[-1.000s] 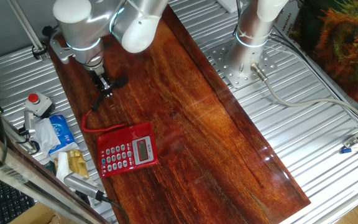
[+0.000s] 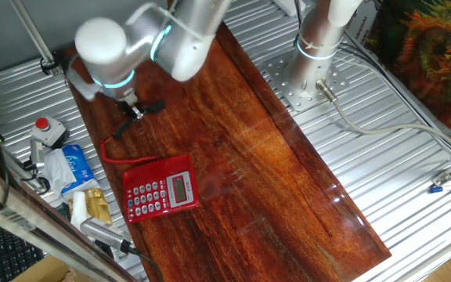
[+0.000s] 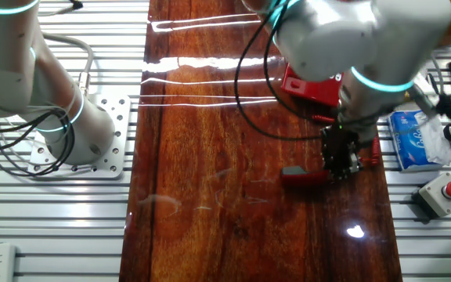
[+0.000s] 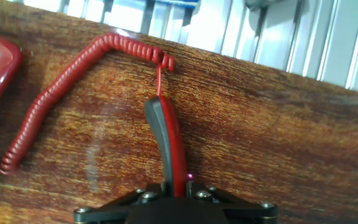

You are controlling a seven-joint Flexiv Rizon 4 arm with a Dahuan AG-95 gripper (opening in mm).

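A red telephone [image 2: 161, 188] with grey keys and a small screen lies face up on the dark wooden board. In the wrist view its handset [image 4: 171, 137], red on one side and black on the other, runs down between the fingers. My gripper looks shut on the handset, both fingers close against its sides; the lower part is hidden by the gripper. In exterior view 2 one end of the handset [image 3: 304, 177] sticks out beside the gripper [image 3: 343, 163]. A coiled red cord [image 4: 61, 89] leads from the handset's far end.
A red-topped button box [image 2: 47, 130], a blue tissue pack [image 2: 74, 167] and a grey clamp-like device [image 2: 102, 233] stand off the board's left edge. My arm [image 2: 318, 47] rises right of the board [image 2: 249, 157]. The board's middle and lower right are bare.
The arm is now slightly further right and down in exterior view 1 than about a second ago. The telephone base has stayed put.
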